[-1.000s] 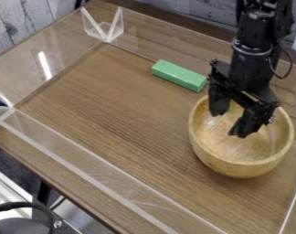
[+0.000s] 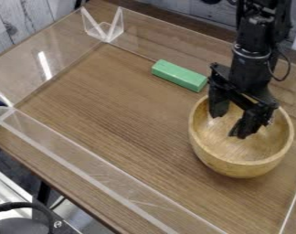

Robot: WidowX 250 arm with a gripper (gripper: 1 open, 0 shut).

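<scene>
A black robot arm reaches down from the top right, its gripper (image 2: 242, 114) open with dark fingers spread inside the rim of a large pale wooden bowl (image 2: 236, 157). Nothing can be seen between the fingers, and the dark fingertips stand out clearly against the pale inside of the bowl.
A green block (image 2: 179, 75) lies left of the arm. A clear plastic object (image 2: 103, 26) stands at the back left. Dark cables and another dark part (image 2: 19, 218) are at the lower left. The wooden table's middle and left are otherwise clear.
The gripper has shifted only slightly within the bowl; the bowl and green block look unmoved.
</scene>
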